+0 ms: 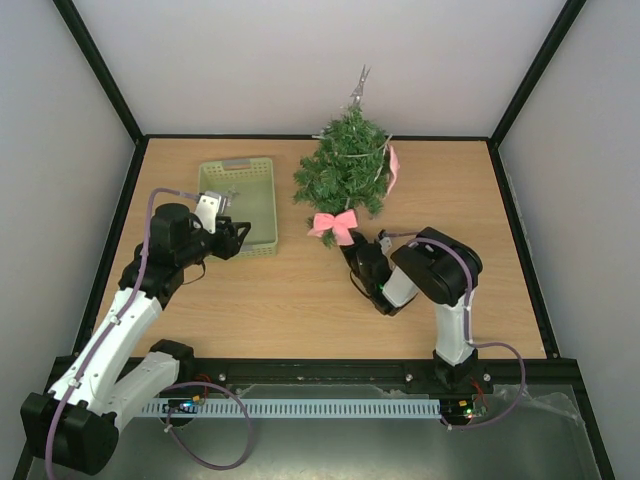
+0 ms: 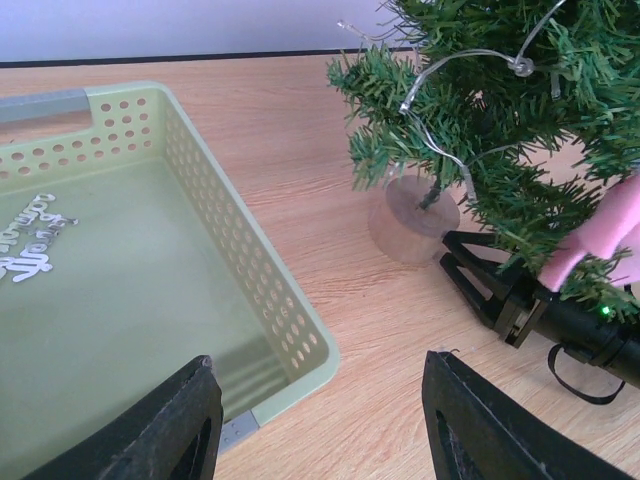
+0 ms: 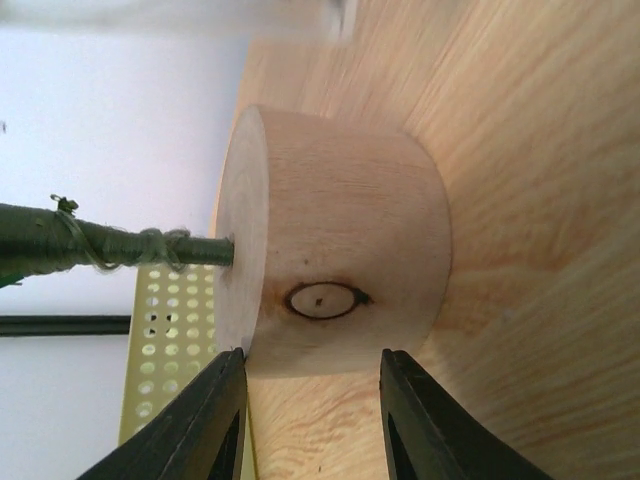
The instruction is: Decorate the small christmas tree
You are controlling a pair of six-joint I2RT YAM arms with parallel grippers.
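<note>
The small Christmas tree [image 1: 340, 170] stands at the back with a pink bow [image 1: 333, 222] low on its front and a star on top [image 1: 358, 90]. Its wooden base [image 3: 350, 230] and green trunk [image 3: 120, 250] fill the right wrist view. My right gripper is low beside that base, fingers apart with nothing clearly between them. My left gripper hangs open over the front right of the green basket [image 1: 238, 245], left of the tree, with nothing between its fingers.
Silver lettering ornaments [image 2: 30, 240] lie in the basket [image 2: 300, 330]. The front and right parts of the wooden table [image 1: 270, 310] are clear apart from the right arm.
</note>
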